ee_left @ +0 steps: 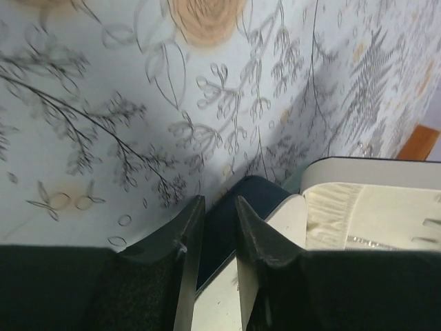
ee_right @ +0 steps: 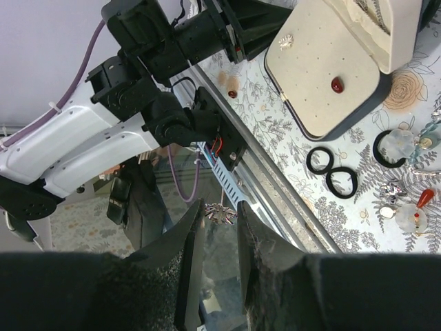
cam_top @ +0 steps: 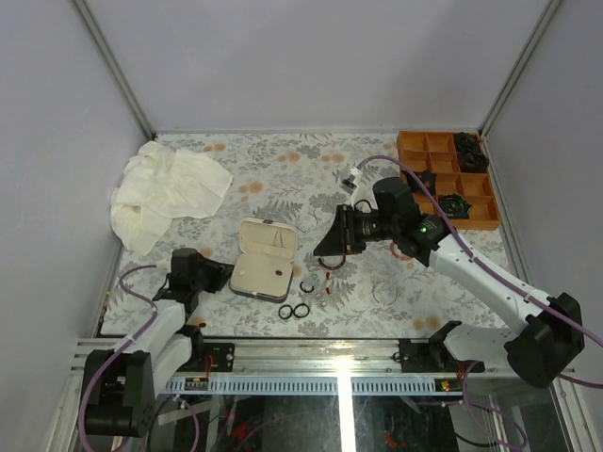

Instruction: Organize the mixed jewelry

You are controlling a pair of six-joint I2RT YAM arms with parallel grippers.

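Observation:
An open cream-lined jewelry box (cam_top: pixel 262 277) with a dark outside stands left of centre, a red bead (ee_right: pixel 337 84) on its lining. My left gripper (cam_top: pixel 230 271) is at the box's left edge, fingertips shut close together; what sits between them does not show. Close to those tips a small silver ornament (ee_right: pixel 286 43) appears against the lining; whether it is held or lying there, I cannot tell. In the right wrist view my right gripper is shut on a small silver piece (ee_right: pixel 220 214), raised right of the box.
Black rings (ee_right: pixel 342 182) lie before the box, clear beads (ee_right: pixel 398 144) and a red drop (ee_right: pixel 426 198) right of it. An orange compartment tray (cam_top: pixel 445 155) with dark items stands back right, a white cloth (cam_top: pixel 170 193) back left. The back middle is mostly clear.

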